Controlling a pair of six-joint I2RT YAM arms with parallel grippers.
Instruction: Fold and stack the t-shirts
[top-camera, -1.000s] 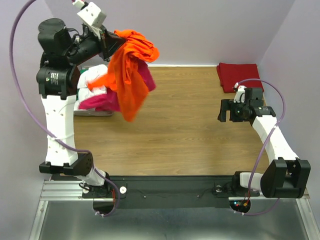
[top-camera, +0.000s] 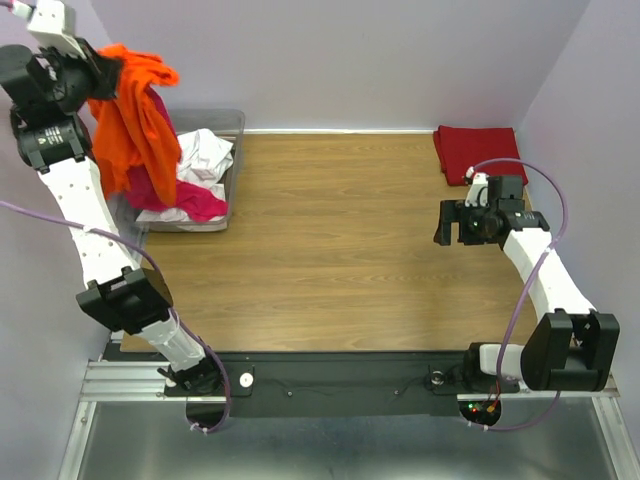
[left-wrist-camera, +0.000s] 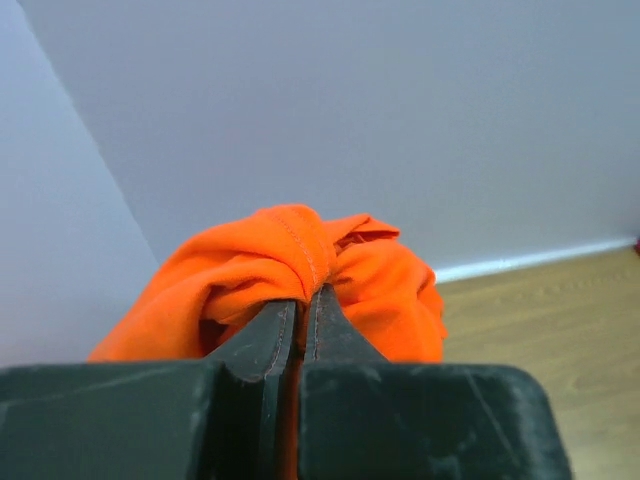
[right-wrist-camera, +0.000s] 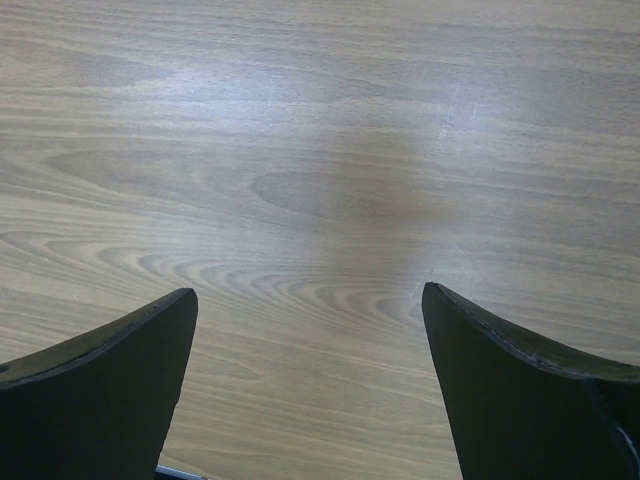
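High at the upper left, my left gripper (top-camera: 112, 75) is shut on an orange t-shirt (top-camera: 135, 125), which hangs down from it in folds. In the left wrist view the orange cloth (left-wrist-camera: 300, 250) is bunched at the fingertips. A magenta shirt (top-camera: 200, 203) hangs close against the orange one, over the grey bin; whether it is also held I cannot tell. White cloth (top-camera: 205, 158) lies in the bin. My right gripper (top-camera: 447, 222) stands open over bare wood with nothing between its fingers. A dark red folded shirt (top-camera: 470, 150) lies at the back right.
The grey bin (top-camera: 238, 125) stands at the table's left back corner, partly covered by the hanging cloth. The wooden table (top-camera: 330, 250) is clear through its middle. Walls rise at the back and on both sides.
My left gripper has swung left with the orange and magenta cloth, from over the table's left part to over the bin. The right arm has hardly moved.
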